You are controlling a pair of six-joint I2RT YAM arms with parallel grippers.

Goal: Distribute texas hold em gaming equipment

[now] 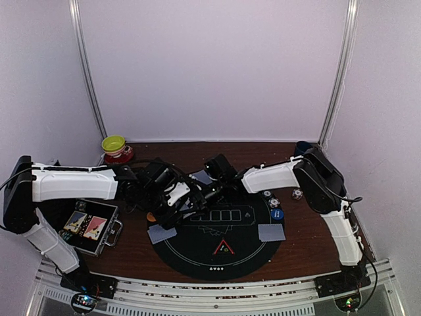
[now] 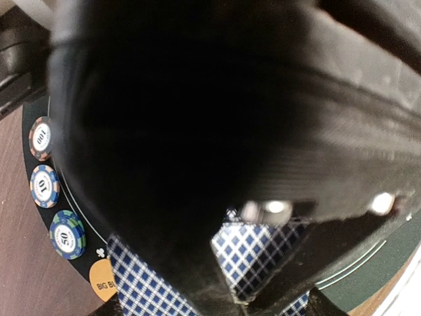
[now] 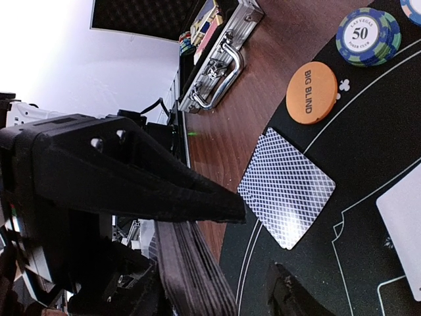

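Note:
The deck of blue-checked cards (image 2: 151, 283) lies between the fingers of my left gripper, which appears shut on it. A big dark part of the right gripper covers most of the left wrist view. In the right wrist view, the fingers of my right gripper stand apart at the bottom, open, close to the striped edge of the deck. Both grippers meet over the left part of the black poker mat (image 1: 220, 263). Cards lie on the mat at left (image 1: 162, 234) and right (image 1: 271, 232). A pale card (image 3: 404, 230) lies near the centre.
An orange big blind disc (image 3: 310, 92) and a chip stack (image 3: 367, 36) sit along the mat's edge. Blue (image 1: 277, 214) and other chips stand at right. The open silver case (image 1: 99, 227) is at left, bowls (image 1: 114, 145) behind it.

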